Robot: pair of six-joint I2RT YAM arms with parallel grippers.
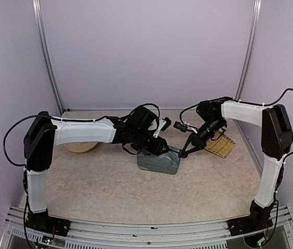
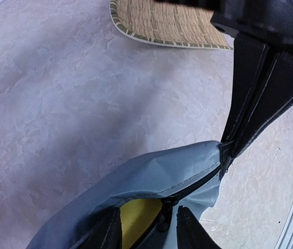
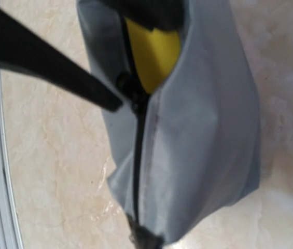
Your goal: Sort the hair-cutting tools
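A grey zip bag [image 1: 159,163] lies at the middle of the table, its black zipper partly undone over a yellow thing [image 2: 136,220] inside. Pinching the bag's right end corner is my right gripper, shut on the cloth by the zipper's end. Over the bag's opening hangs my left gripper, its fingers apart on either side of the zipper. The zipper pull [image 2: 165,217] shows in the gap between them, not clamped. One black left finger [image 3: 107,98] is close to the pull in the right wrist view. No hair cutting tools can be made out.
A woven bamboo tray [image 1: 221,145] stands at the right behind the right arm. A round wooden plate [image 1: 81,147] is at the left, partly under the left arm. The front of the table is clear.
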